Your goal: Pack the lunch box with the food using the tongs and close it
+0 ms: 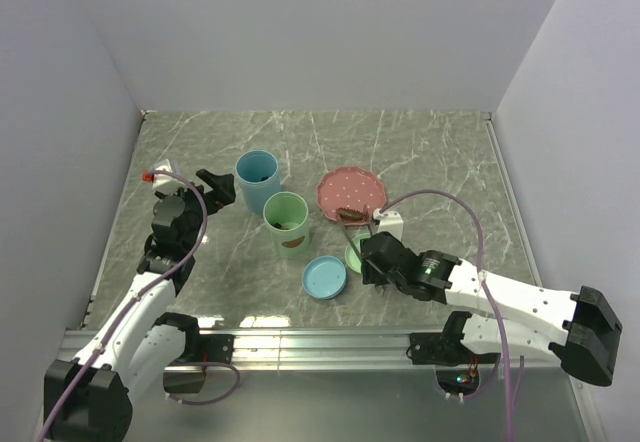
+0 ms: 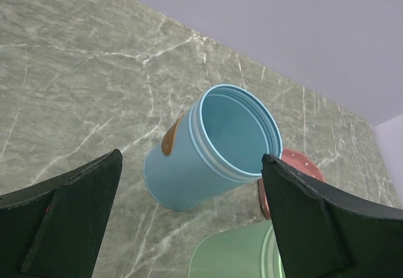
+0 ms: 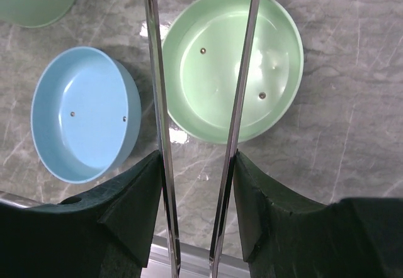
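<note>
A round pink plate (image 1: 350, 184) with a pale dot pattern lies mid-table in the top view. A brown piece (image 1: 352, 215) shows at its near edge. Closer to the front are a light blue bowl (image 1: 324, 277) and a light green bowl (image 3: 234, 70), both empty in the right wrist view. My right gripper is open above the table in front of the green bowl. Two long metal strips (image 3: 157, 70) run along the inner sides of its fingers, apart, and pass over the green bowl. My left gripper stands open and empty at the left.
A blue cylinder (image 2: 189, 168) with a brown tab and a green one (image 1: 290, 234) stand upright between the left arm and the pink plate. Dark bits show inside both in the top view. The right and back of the table are clear. A metal rail (image 1: 320, 347) borders the front.
</note>
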